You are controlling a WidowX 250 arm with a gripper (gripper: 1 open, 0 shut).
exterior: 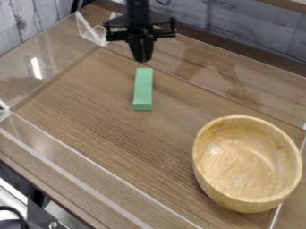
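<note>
A green rectangular block (143,89) lies flat, short end toward the camera, near the middle of the wooden tray (96,134). The black gripper (141,35) is at the top centre, beyond the block's far end and apart from it in the view. Whether its fingers are open or shut is too small to tell; nothing is seen held.
A large tan bowl (245,163) sits at the lower right. The left half and upper right of the tray are clear. The tray's raised edges run along the left and back.
</note>
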